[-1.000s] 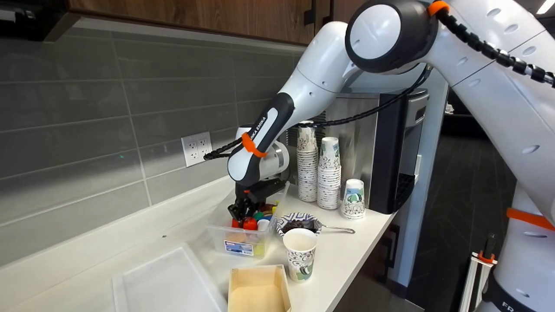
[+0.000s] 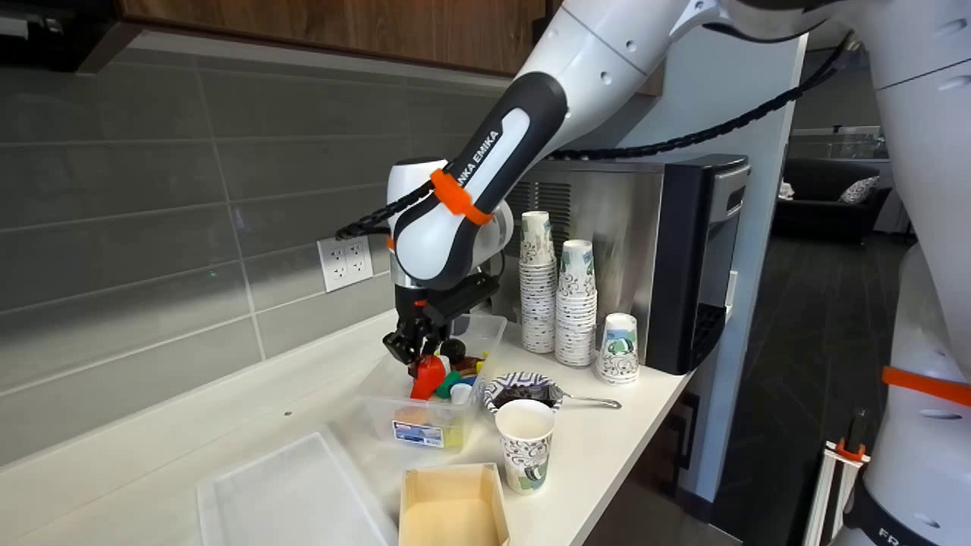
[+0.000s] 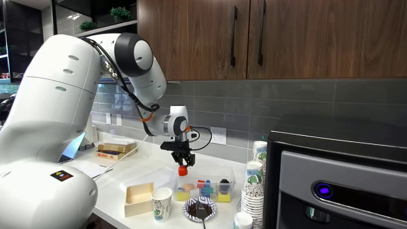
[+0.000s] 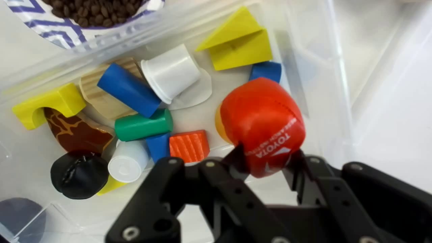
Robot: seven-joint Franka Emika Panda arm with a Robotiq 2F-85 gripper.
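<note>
Pinched in my gripper is a soft red ball [image 4: 265,121] with white "Toyota" lettering. In the wrist view it hangs over one end of a clear plastic bin [image 4: 342,81], hiding part of a yellowish piece beneath it. From exterior view 2, the red ball [image 3: 182,170] shows just below my fingers, at about the height of the rim of the bin [image 3: 229,171]. Exterior view 1 has my gripper [image 2: 420,359] above the left side of the bin [image 2: 382,409]. Inside the bin lie a green cylinder [image 4: 143,125], a black ball [image 4: 79,174] and several coloured blocks.
A patterned bowl [image 2: 491,391] of coffee beans with a spoon and a paper cup [image 2: 526,450] stand beside the bin. Nearby are a wooden box [image 2: 453,509] and a white lid [image 2: 282,500]. Cup stacks [image 2: 575,309] stand before the steel machine [image 2: 628,255].
My arm has risen, lifting the gripper out of the bin and slightly left. The red ball has come up with it from among the toys.
</note>
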